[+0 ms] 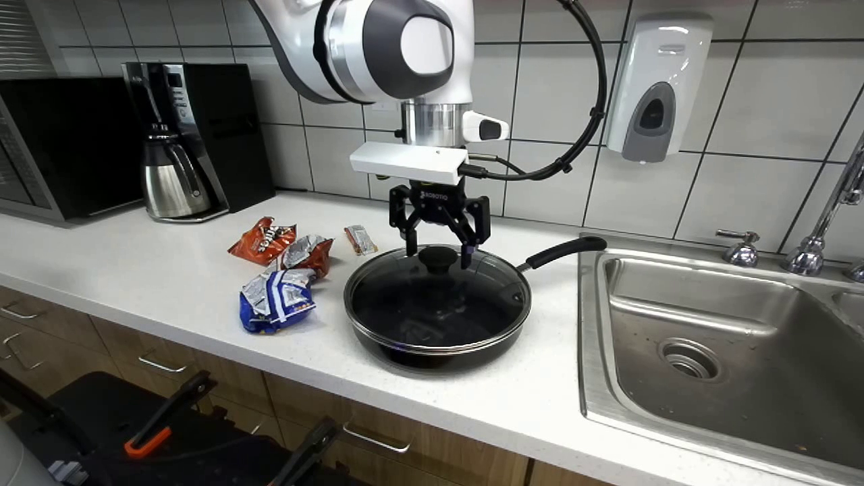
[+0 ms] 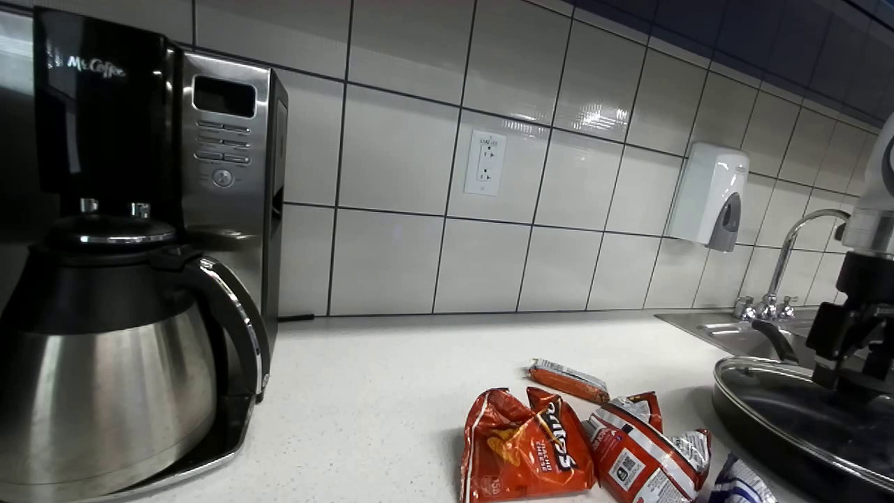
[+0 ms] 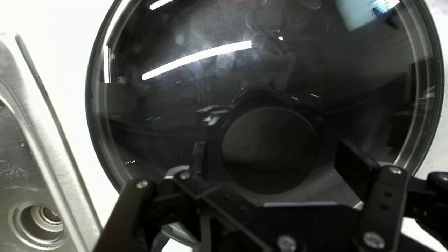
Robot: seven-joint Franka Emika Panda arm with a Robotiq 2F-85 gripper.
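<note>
A black pan [image 1: 453, 356] rests on the counter with its glass lid [image 1: 405, 300] on top. The lid's round black knob [image 1: 438, 259] stands up at the centre. My gripper [image 1: 438, 252] is open, with its fingers reaching down on either side of the knob. From the wrist view, the knob [image 3: 270, 150] appears between the two fingertips, with a gap visible on each side. At the right edge of exterior view 2, part of the gripper shows over the lid [image 2: 775, 385].
Chip bags, one red [image 1: 263, 240] and one blue [image 1: 277, 301] among them, lie left of the pan beside a small packet [image 1: 360, 239]. The pan handle [image 1: 567, 252] points toward the sink [image 1: 595, 324]. A coffee maker [image 1: 223, 133] stands far left. Counter in front of the bags is clear.
</note>
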